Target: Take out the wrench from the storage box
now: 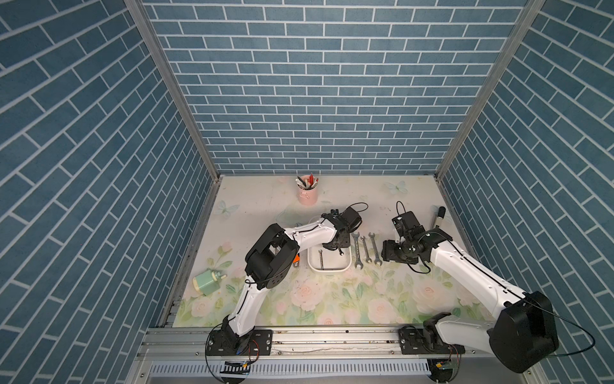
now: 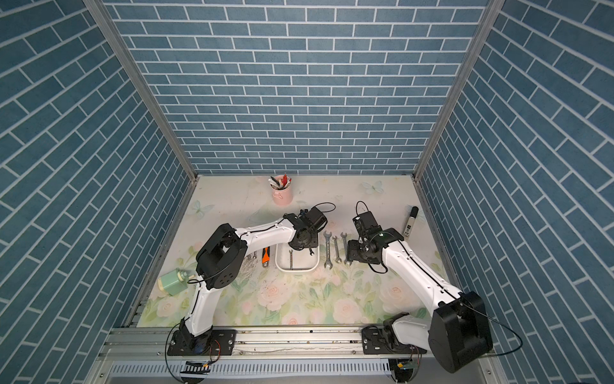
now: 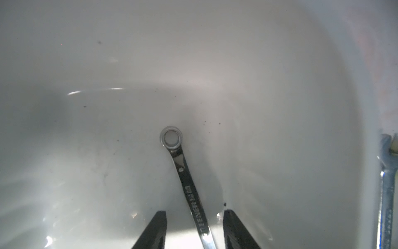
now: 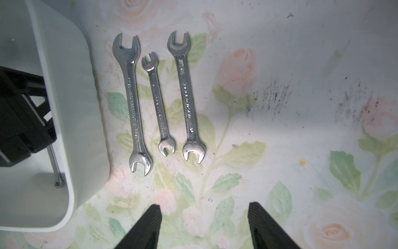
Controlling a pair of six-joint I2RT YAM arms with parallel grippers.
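Observation:
The white storage box (image 1: pixel 329 265) sits mid-table. My left gripper is inside it in the left wrist view, open, its fingertips either side of a slim ring-ended wrench (image 3: pixel 184 178) on the box floor, not visibly closed on it. A second short wrench in the box, seen in the top left view, is partly hidden by the left arm. My right gripper hangs open over the table right of the box, nothing between its fingers.
Three open-end wrenches (image 4: pixel 186 99) lie just right of the box. A pink pen cup (image 1: pixel 307 194) stands behind, a marker (image 2: pixel 411 220) at far right, a green bottle (image 1: pixel 206 281) at left, orange tool (image 2: pixel 265 256) left of the box.

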